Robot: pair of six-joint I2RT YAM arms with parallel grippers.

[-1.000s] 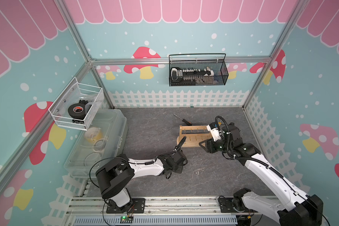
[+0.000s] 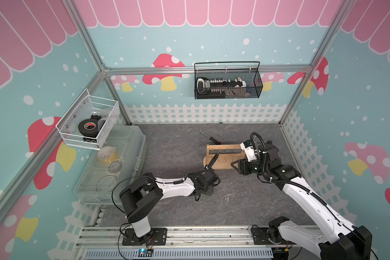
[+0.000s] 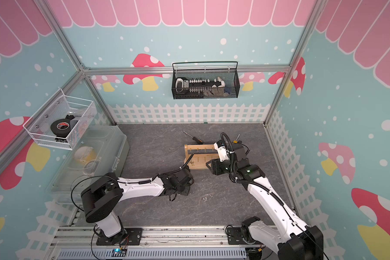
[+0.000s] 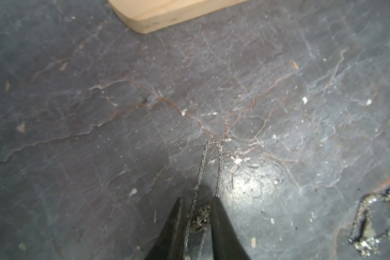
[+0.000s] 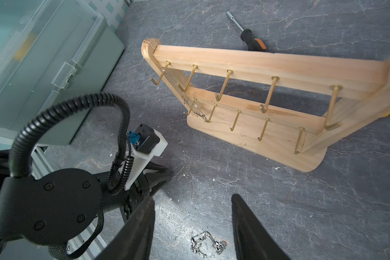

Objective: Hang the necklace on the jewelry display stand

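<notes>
A wooden display stand [image 5: 268, 60] with brass hooks stands at the back; a silver chain [image 5: 182, 93] hangs on its left hooks. In the left wrist view, my left gripper is low over a looped necklace [image 4: 202, 162] on the table, its fingertips close around the chain and a small bunched part; whether they grip it is unclear. Another tangled necklace [image 4: 368, 218] lies to the right. My right gripper stands open beside the stand, above the table, with nothing between its fingers.
A screwdriver [image 2: 212, 139] lies behind the stand. A translucent storage box [image 2: 138, 143] takes up the table's left side. Wire baskets hang on the left [image 2: 65, 138] and back [image 2: 228, 96] walls. The table front right of the stand is mostly clear.
My left arm has moved slightly right, toward the table's middle. My right gripper has shifted very slightly.
</notes>
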